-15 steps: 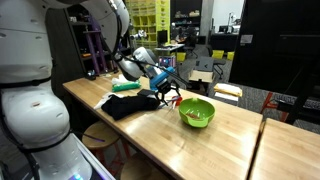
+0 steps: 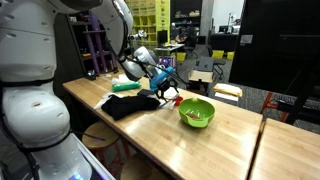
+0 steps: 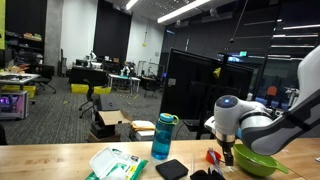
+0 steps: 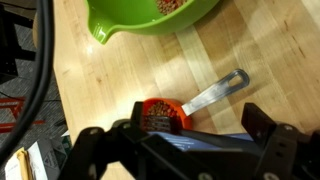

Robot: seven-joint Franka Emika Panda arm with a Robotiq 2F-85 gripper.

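My gripper stands open, its dark fingers at the left and right of the wrist view. Beyond the fingers, a red cup (image 4: 158,103) with dark contents shows partly behind the gripper's parts. A flat metal utensil handle (image 4: 222,92) reaches from the cup's side; whether it rests in the cup or beside it I cannot tell. Farther off lies a green bowl (image 4: 125,14) holding reddish-brown bits. In the first exterior view the gripper (image 2: 164,94) hangs low over the table, left of the red cup (image 2: 179,99) and the green bowl (image 2: 197,112).
A blue bottle (image 3: 164,136) and a green-and-white packet (image 3: 118,160) stand on the table beside a dark flat item (image 3: 171,170). Black cloth (image 2: 125,105) lies near the table's left edge. The table's right side (image 2: 235,140) is clear.
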